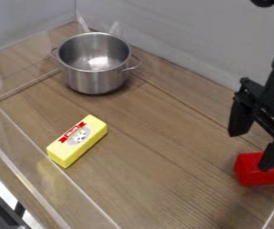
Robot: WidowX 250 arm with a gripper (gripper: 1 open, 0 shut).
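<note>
The black gripper [254, 139] is low at the right edge of the camera view, its fingers apart and open. It is just over a red block [253, 174], with the near finger reaching down in front of part of it. Whether it touches the block I cannot tell.
A steel pot [95, 72] with two handles stands at the back left. A yellow box [76, 141] with a red and white label lies at the front left. The middle of the wooden table is clear, with walls behind.
</note>
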